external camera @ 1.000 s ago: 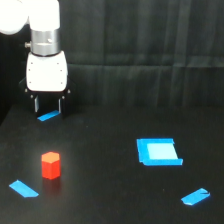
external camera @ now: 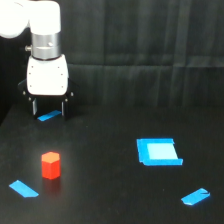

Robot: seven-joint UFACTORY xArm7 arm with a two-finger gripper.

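Near the front left of the black table stands a red-orange hexagonal block [external camera: 51, 165]. My gripper [external camera: 49, 108] is at the back left, well behind the block and apart from it. Its two dark fingers hang spread on either side, open, and no object shows between them. A strip of blue tape [external camera: 49, 116] lies on the table just below the gripper.
A white square [external camera: 161, 151] framed in blue tape lies on the right side of the table. Other blue tape pieces lie at the front left [external camera: 23, 188] and front right [external camera: 196, 197]. The middle of the table is clear.
My gripper has shifted slightly to the right and a little lower at the back left. The block and the tape have stayed in place.
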